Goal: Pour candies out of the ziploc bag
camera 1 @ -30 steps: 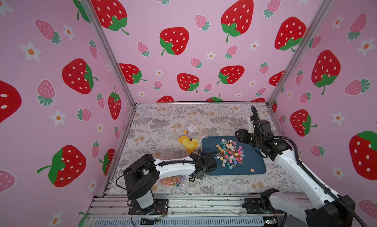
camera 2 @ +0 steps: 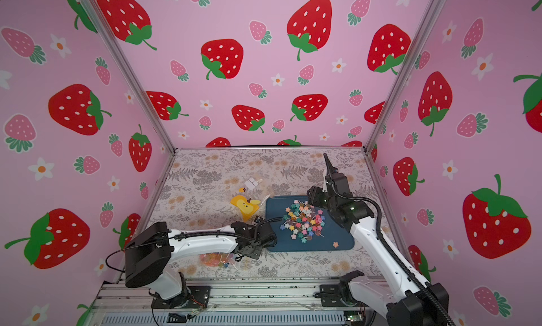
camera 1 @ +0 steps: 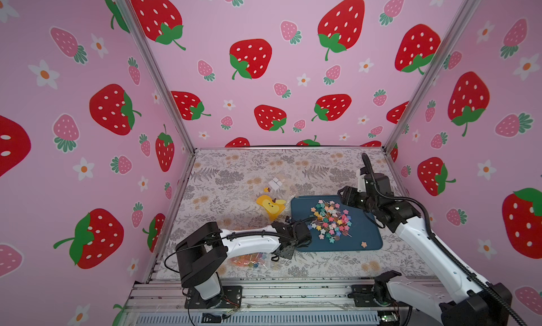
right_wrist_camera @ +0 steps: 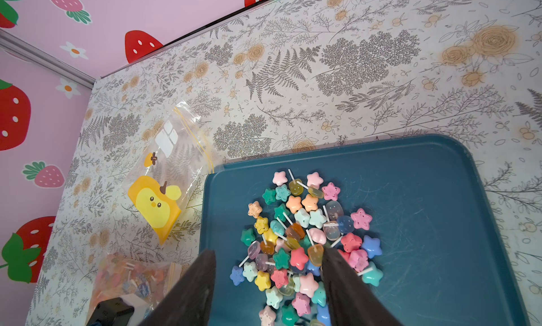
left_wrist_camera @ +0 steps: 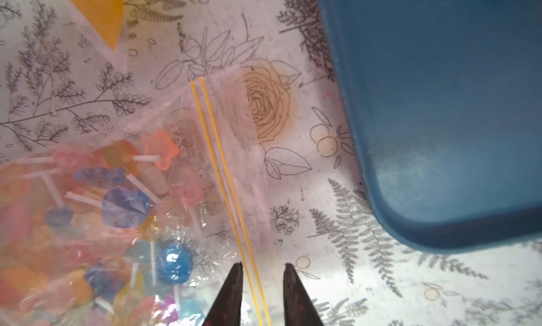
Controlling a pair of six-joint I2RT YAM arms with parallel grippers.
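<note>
A clear ziploc bag of colourful lollipops (left_wrist_camera: 124,207) lies flat on the table, its yellow double seal line facing the tray. Over that seal end hangs my left gripper, open, with its two fingertips on either side of the seal line in the left wrist view; whether they touch the bag I cannot tell. Loose star candies and lollipops (right_wrist_camera: 299,258) lie heaped in the blue tray (right_wrist_camera: 429,213). Above the tray my right gripper stands open with nothing between its fingers. The left arm covers part of the full bag in the top views.
An empty-looking clear bag with a yellow pear print (right_wrist_camera: 152,204) lies flat left of the tray, its corner at the tray's rim. One star candy (camera 1: 364,244) sits alone near the tray's front right corner. The back of the table is clear.
Both arms hold nearly the same pose as a second ago. No clear movement of the bags shows.
</note>
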